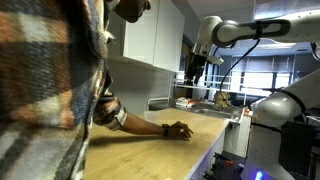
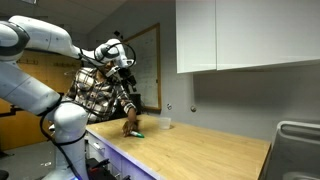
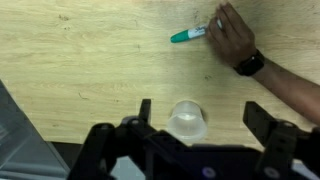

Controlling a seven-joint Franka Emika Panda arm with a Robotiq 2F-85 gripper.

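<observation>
My gripper stands open above the table, its two black fingers wide apart with nothing held. In the wrist view a white, round cup-like container lies far below, framed by the gap between them. The white container stands upright on the table in exterior view 2. A green marker rests on the wood at the top of the wrist view. A person's hand, with a dark watch on the wrist, touches or nearly touches the marker's end.
The person in a plaid shirt leans over the table from the left of exterior view 1. White cabinets hang over the back of the long wooden table. Much of the tabletop is clear.
</observation>
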